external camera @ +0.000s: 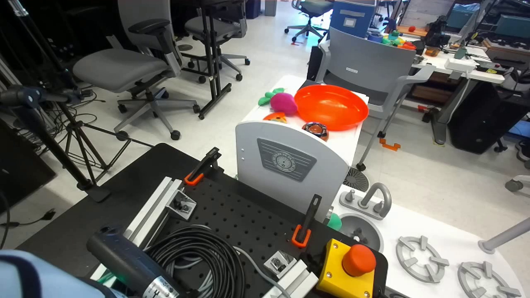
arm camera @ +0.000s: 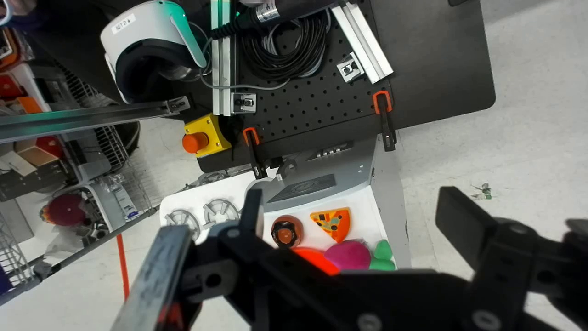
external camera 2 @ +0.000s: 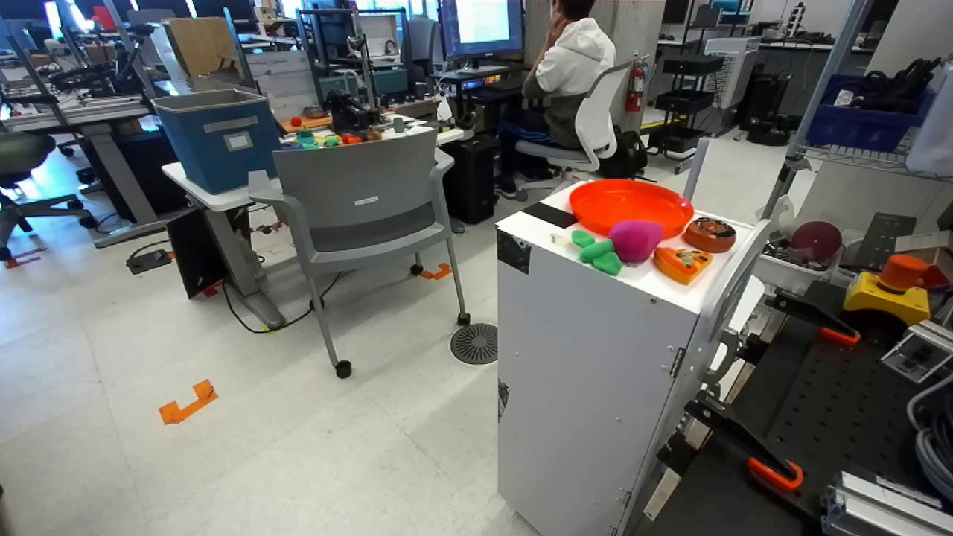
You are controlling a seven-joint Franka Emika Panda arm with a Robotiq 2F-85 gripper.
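Note:
Only the wrist view shows my gripper, open, its two dark fingers wide apart with nothing held. Beyond the gap, lower down, toys lie on a white cabinet top. There I see a toy pizza slice [arm camera: 333, 221], a brown round toy [arm camera: 287, 231] and a magenta toy with green leaves [arm camera: 348, 255]. My gripper's body hides most of the orange-red plate [arm camera: 317, 258] in this view. From outside, the plate [external camera: 331, 106] looks empty, with the magenta toy [external camera: 283, 103] at its left and the pizza slice [external camera 2: 683, 263] in front.
A grey upright panel [external camera: 293, 166] borders the toys' surface. Beside it are a toy sink [external camera: 358, 231] and grey burners [external camera: 421, 258]. The black pegboard table [external camera: 233, 208] carries coiled cables [external camera: 198, 255], clamps and a yellow-based emergency stop [external camera: 348, 268]. A grey chair [external camera 2: 362, 205] stands behind.

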